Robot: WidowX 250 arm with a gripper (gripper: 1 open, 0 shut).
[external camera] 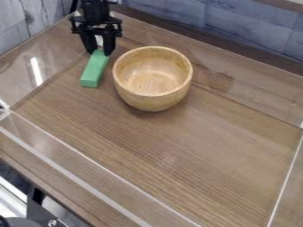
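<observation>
The black gripper (97, 37) is at the top left of the camera view, over the upper end of a green bar-shaped object (92, 69) lying on the wooden table. Something pale is partly visible among the fingers, too small to make out. Whether the fingers grip anything cannot be told. A wide tan wooden bowl (153, 87) sits just right of the green object.
The wooden table (166, 168) is clear across the front and the right. Its left part beside the green object is also empty.
</observation>
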